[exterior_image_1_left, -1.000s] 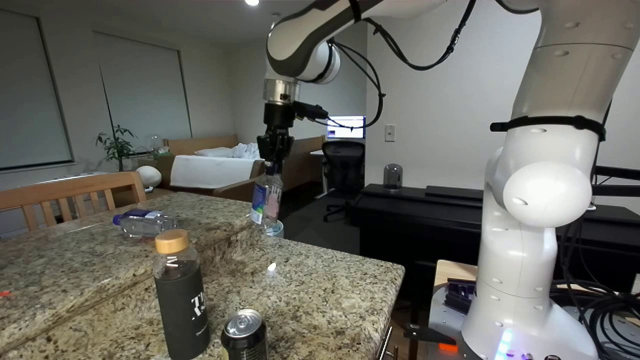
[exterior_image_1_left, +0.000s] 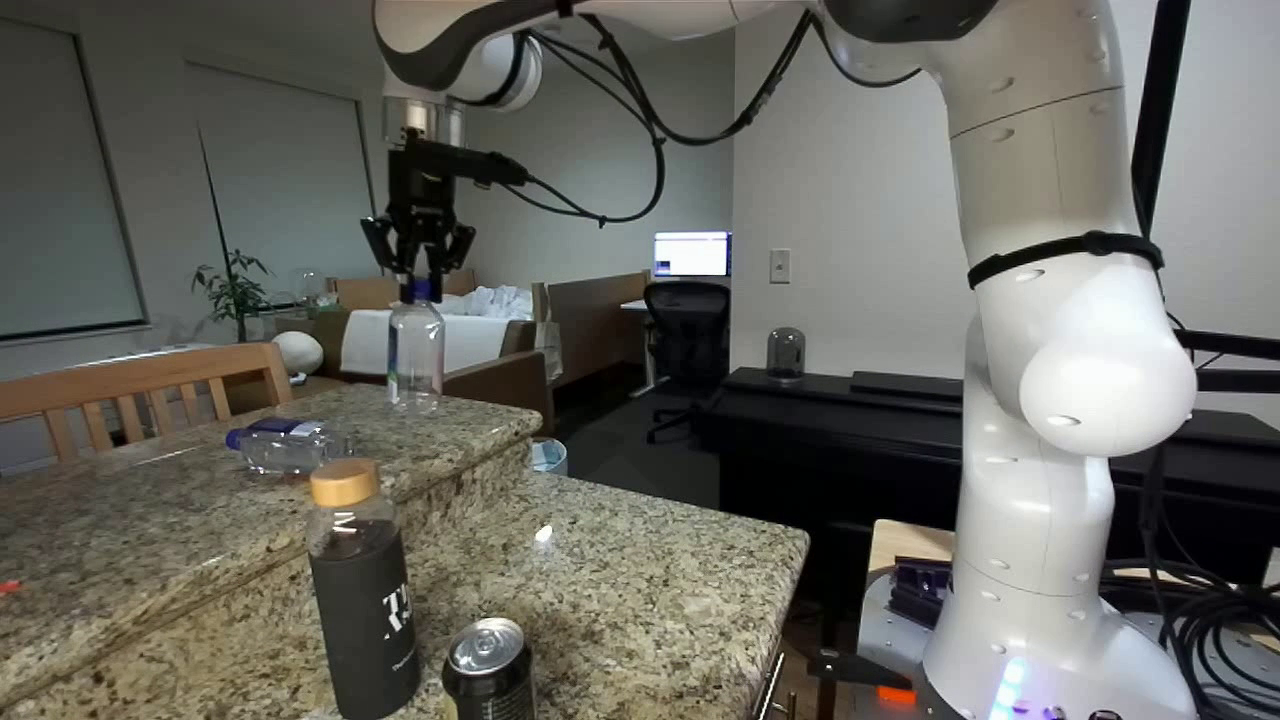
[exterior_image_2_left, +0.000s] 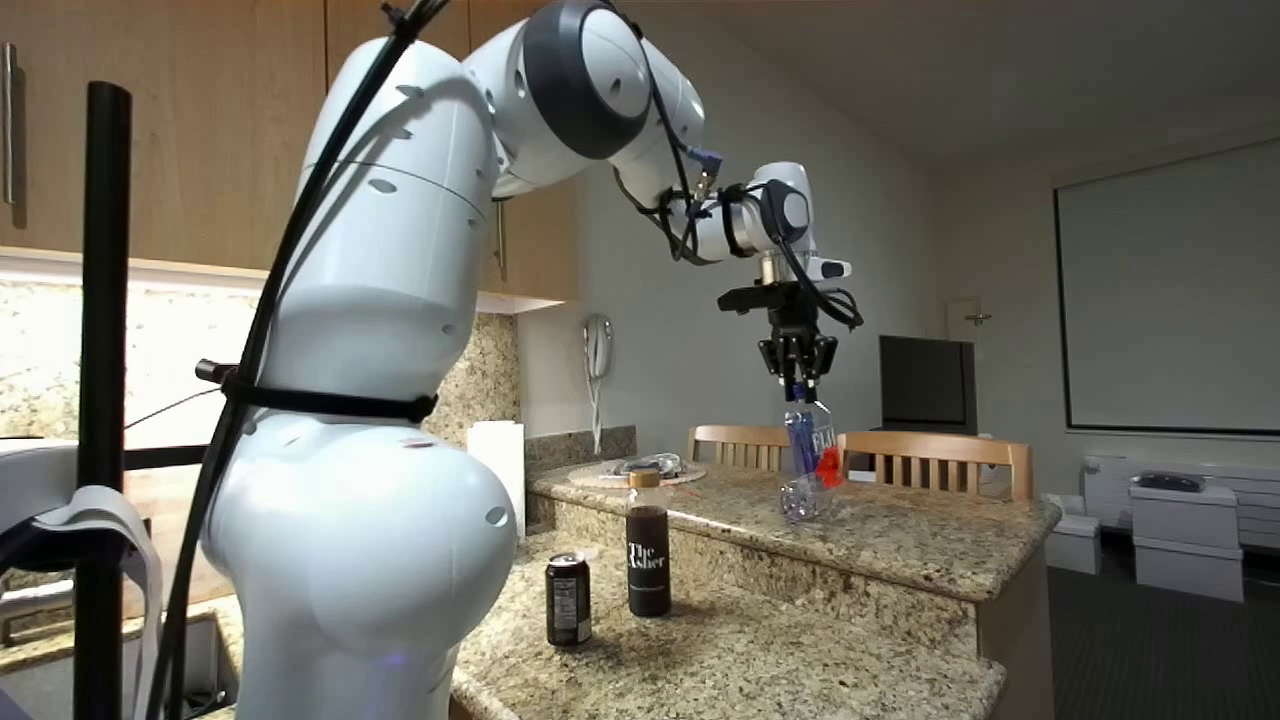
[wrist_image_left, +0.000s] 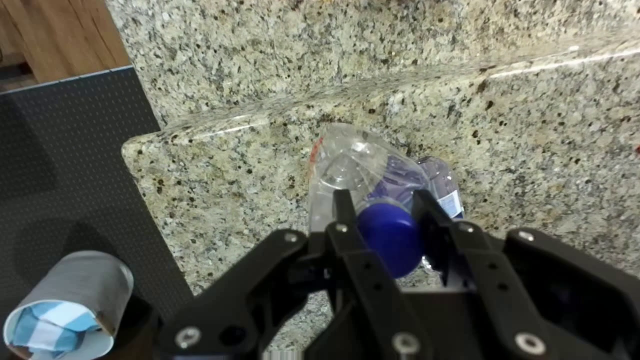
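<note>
A clear plastic bottle (exterior_image_1_left: 415, 344) with a blue cap (wrist_image_left: 390, 237) hangs upright beneath my gripper (exterior_image_1_left: 417, 292), whose fingers are shut on it near the cap. It is over the raised granite counter (exterior_image_1_left: 468, 422), close to its end; whether the base touches the stone is unclear. A second clear bottle (exterior_image_1_left: 288, 445) with a purple-blue label and cap lies on its side on that counter. From the wrist view, the held bottle partly covers this lying bottle (wrist_image_left: 445, 186).
On the lower counter (exterior_image_1_left: 636, 564) stand a dark bottle (exterior_image_1_left: 366, 600) with a wooden lid and a black can (exterior_image_1_left: 489, 666). A bin (wrist_image_left: 72, 300) sits on the floor past the counter end. Wooden chairs (exterior_image_2_left: 948, 456) line the far side.
My arm has swung left in exterior view 1, carrying the bottle from beside the counter's end to over the raised counter. The gripper sits slightly higher, and the bottle hangs straighter.
</note>
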